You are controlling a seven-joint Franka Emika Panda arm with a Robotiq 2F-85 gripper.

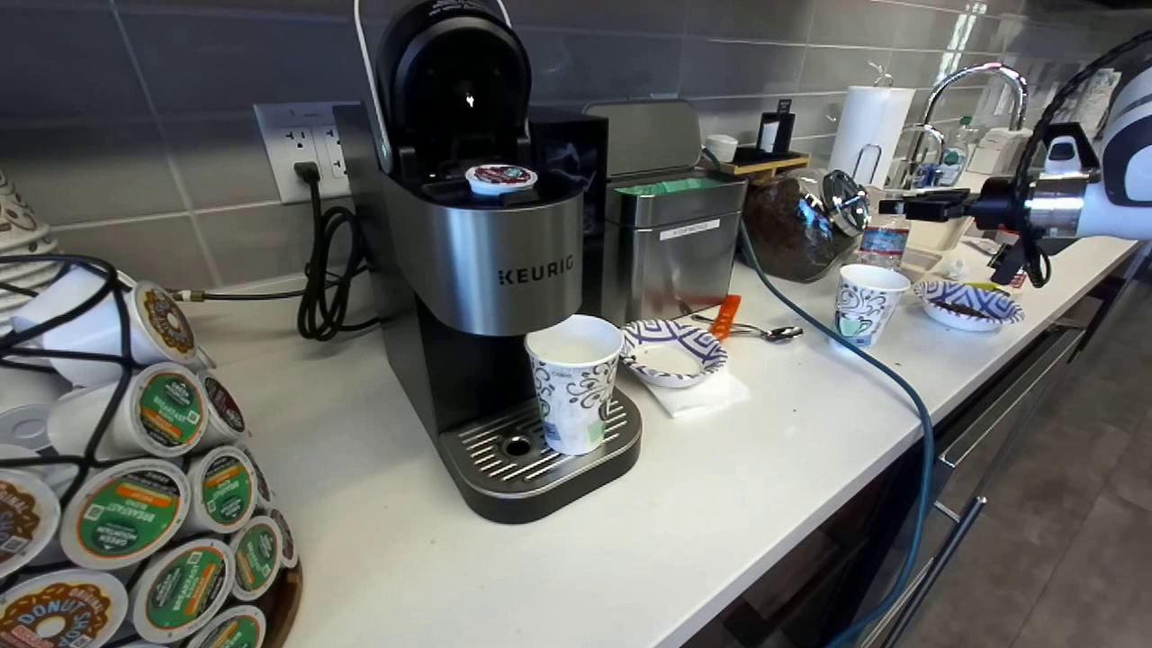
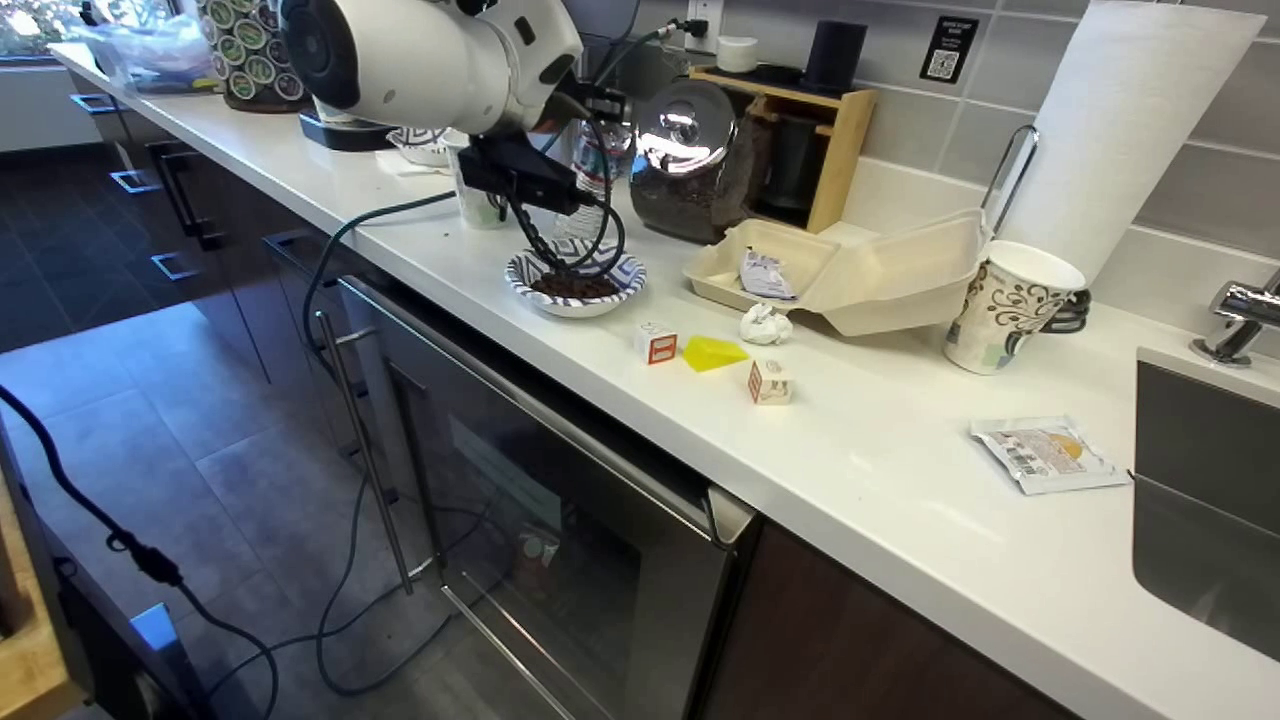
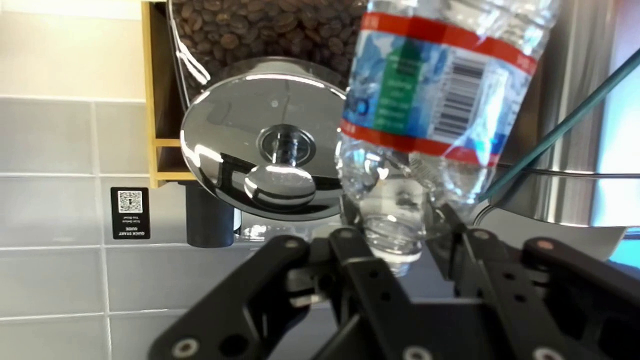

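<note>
A clear plastic water bottle [image 3: 432, 90] with a blue and red label fills the upper right of the wrist view. Its neck is between the fingers of my gripper, which is shut on it. In exterior view 1 the gripper [image 1: 904, 203] reaches in from the right at the bottle's top, and the bottle's label [image 1: 884, 239] shows below it, behind a patterned paper cup [image 1: 864, 308]. Exterior view 2 shows the bottle [image 2: 596, 162] upright behind the arm, partly covered by it. Whether its base touches the counter is hidden.
A jar of coffee beans [image 1: 794, 221] stands close beside the bottle. A bowl with dark contents [image 2: 576, 282] lies near the counter edge. Farther left are the Keurig machine [image 1: 486, 259] and a steel bin [image 1: 675, 243]. A blue-green cable [image 1: 842, 335] crosses the counter.
</note>
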